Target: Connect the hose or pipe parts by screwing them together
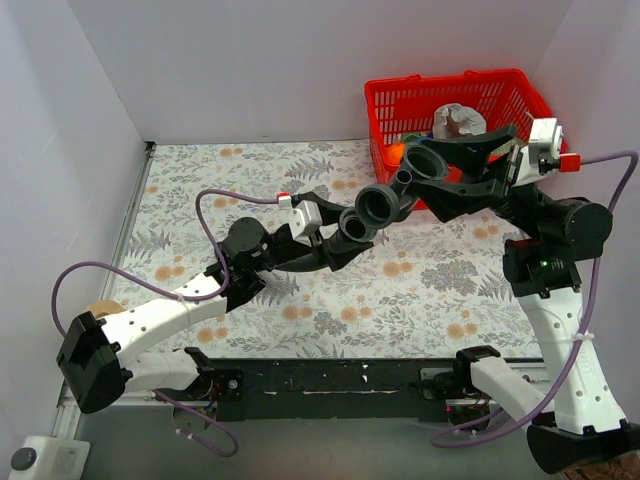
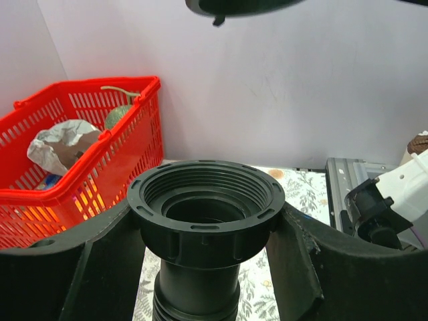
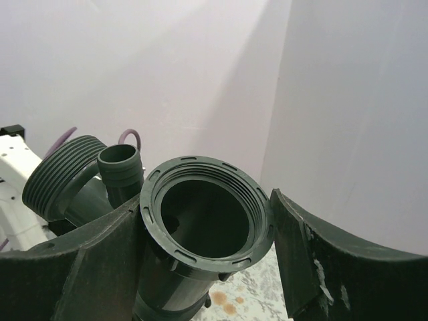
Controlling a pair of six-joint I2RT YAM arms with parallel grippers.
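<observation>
My left gripper [image 1: 340, 236] is shut on a dark threaded hose fitting [image 2: 197, 249], held upright with its ringed mouth upward in the left wrist view. Just right of it in the top view, my right gripper [image 1: 445, 172] holds a branched dark pipe fitting [image 1: 380, 204] between its fingers. In the right wrist view that fitting's ringed opening [image 3: 207, 257] faces up, with two further openings to the left. In the top view the branched fitting's lower end is close to the left-held piece; whether they touch I cannot tell.
A red basket [image 1: 500, 80] with assorted items stands at the back right. The patterned table [image 1: 200, 170] is mostly clear at the back left and middle. Purple cables loop along both arms, and pale walls enclose the back and sides.
</observation>
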